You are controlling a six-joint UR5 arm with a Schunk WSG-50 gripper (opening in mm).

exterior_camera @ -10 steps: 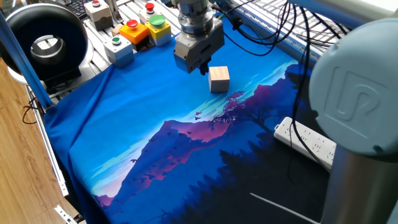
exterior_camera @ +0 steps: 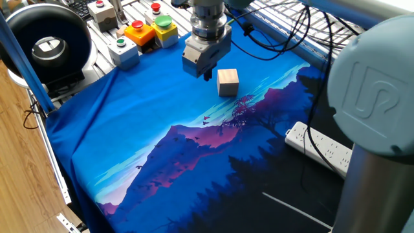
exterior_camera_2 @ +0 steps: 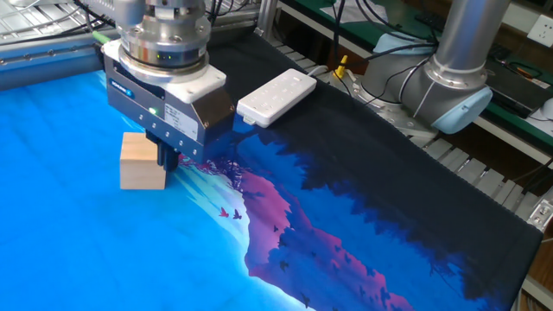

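Note:
A pale wooden cube (exterior_camera: 228,83) rests on the blue printed cloth, standing clear of any grip. My gripper (exterior_camera: 207,76) hangs just to its left in exterior view 1, pointing down. In exterior view 2 the dark fingers (exterior_camera_2: 168,154) overlap the right edge of the wooden cube (exterior_camera_2: 143,166), on the camera's side of it. The fingers sit close together and the gripper looks shut, with nothing visible between them. Whether a fingertip touches the cube or the cloth cannot be made out.
Several push-button boxes, among them an orange one (exterior_camera: 139,34), stand behind the cloth at upper left. A white power strip (exterior_camera: 318,147) lies on the cloth's dark right side. Cables hang near the arm. The cloth's middle and front (exterior_camera: 116,123) are largely clear.
The fingertips have shifted slightly left, away from the cube, in exterior view 1. The arm's large rounded joint has moved a little to the right. The cube has stayed put.

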